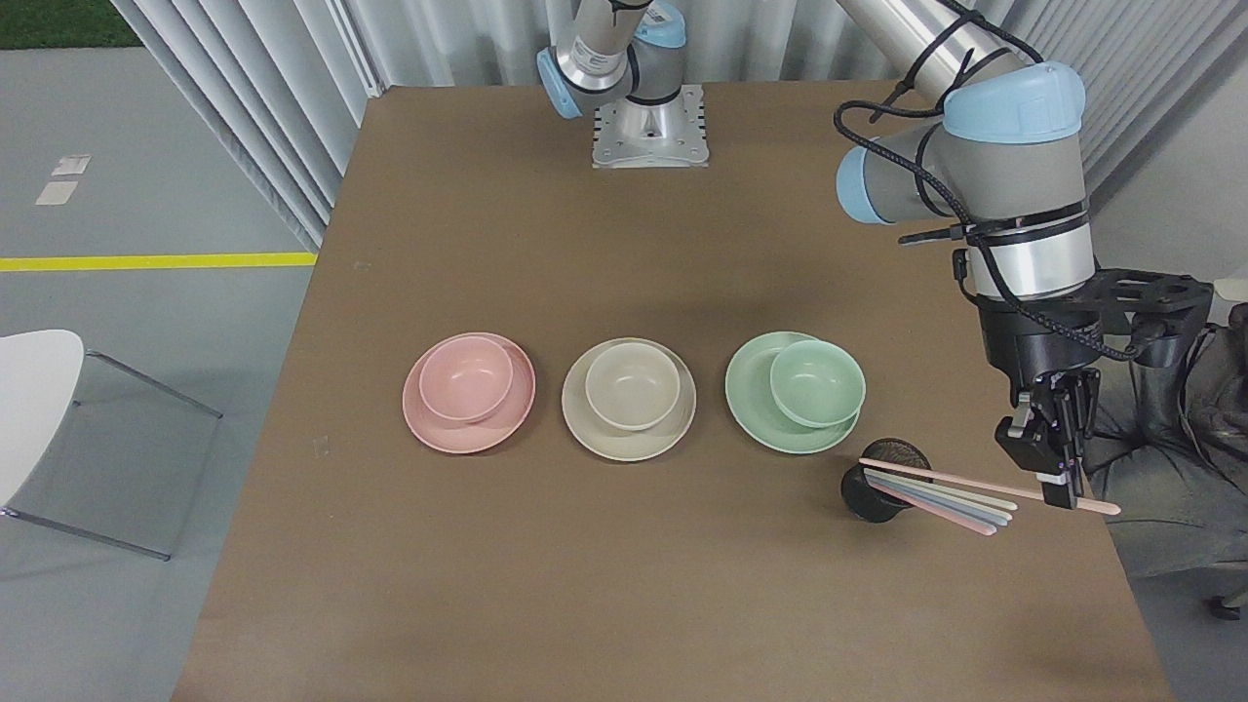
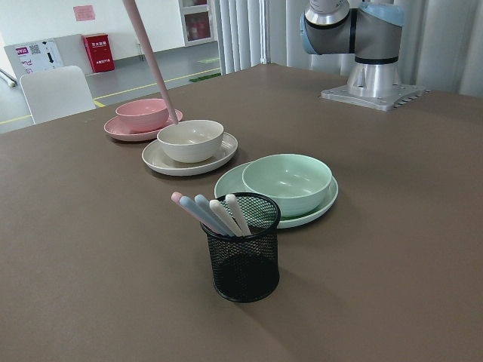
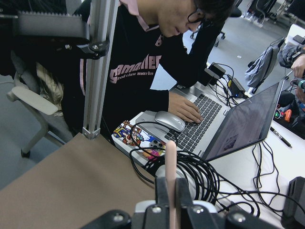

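Observation:
My gripper (image 1: pixel 1062 486) is shut on a pale pink chopstick (image 3: pixel 170 174), held over the table's right side above a black mesh pen cup (image 2: pixel 245 268). The cup holds several pale pink, blue and white chopsticks (image 1: pixel 936 497). In the left view the held stick (image 2: pixel 151 60) slants down from the top. A pink bowl (image 1: pixel 465 374) on a pink saucer, a cream bowl (image 1: pixel 632 382) on a cream saucer and a green bowl (image 1: pixel 816 380) on a green saucer stand in a row left of the cup.
My own arm (image 1: pixel 649 129) stands at the table's back. A seated person (image 3: pixel 143 81) with a laptop (image 3: pixel 243 126) and coiled cables is beside the right edge. The table's front and middle back are clear.

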